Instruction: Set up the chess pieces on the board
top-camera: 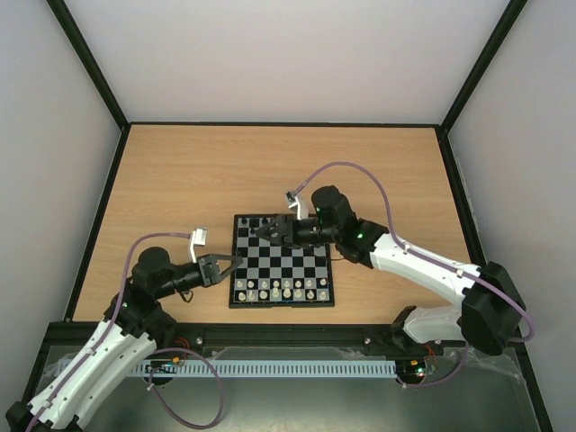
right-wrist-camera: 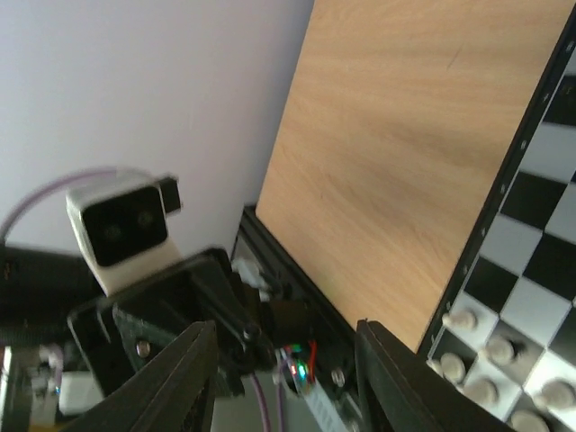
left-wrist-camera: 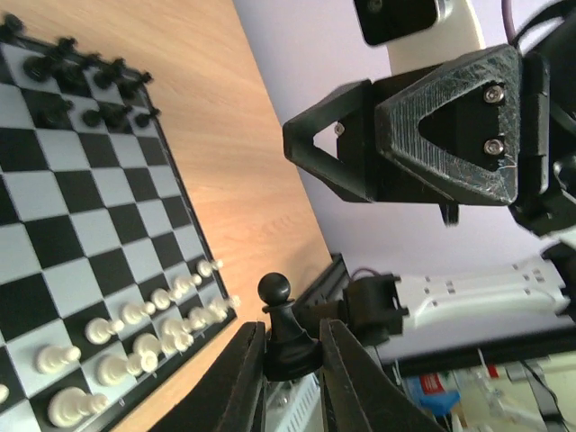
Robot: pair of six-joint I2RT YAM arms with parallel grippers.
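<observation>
A checkered chessboard [top-camera: 281, 268] lies at the table's front middle, white pieces [left-wrist-camera: 58, 356] along its near rows and black pieces [left-wrist-camera: 54, 111] on the far side. My left gripper [top-camera: 236, 263] is just left of the board; in the left wrist view it is shut on a black chess piece [left-wrist-camera: 286, 328], held upright. My right gripper [top-camera: 265, 230] hangs over the upper left of the board; in the right wrist view its dark fingers [right-wrist-camera: 385, 378] stand apart with nothing visible between them, above the black pieces' end.
Bare wooden table [top-camera: 180, 162] surrounds the board behind and to both sides. Both arms are close together over the board's left part, with the frame edge along the front.
</observation>
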